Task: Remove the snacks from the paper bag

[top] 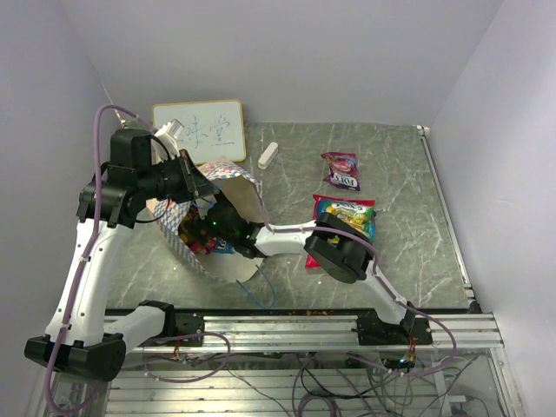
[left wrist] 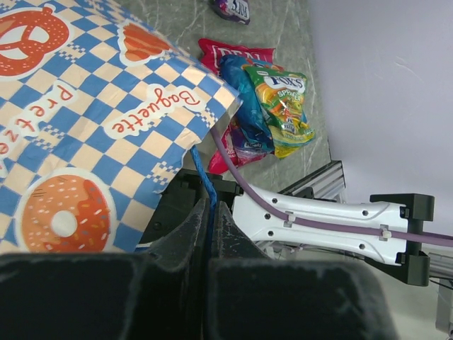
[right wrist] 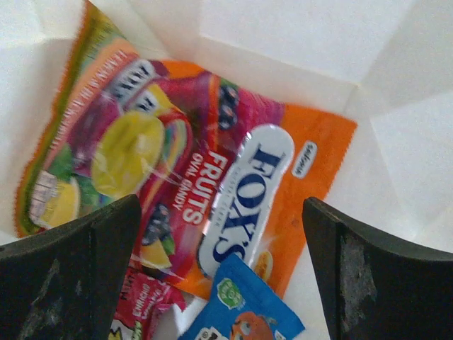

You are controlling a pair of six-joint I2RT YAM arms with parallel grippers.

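Observation:
The paper bag (left wrist: 141, 152), printed with blue checks and baked goods, lies on its side with its mouth towards the right arm in the top view. My left gripper is shut on the bag's blue handle (left wrist: 204, 177). Inside the bag, my right gripper stands open with nothing gripped between its fingers. Ahead of it, an orange and purple candy pack (right wrist: 205, 166) rests against the white inner wall. A blue pack (right wrist: 241, 312) and a red pack (right wrist: 145, 304) sit nearer, low between the fingers.
Several snack packs (top: 356, 215) are piled on the table right of the bag, under the right forearm. A purple pack (top: 342, 170) lies farther back. A whiteboard (top: 200, 117) and a white eraser (top: 268, 155) are at the back. The table's right side is otherwise clear.

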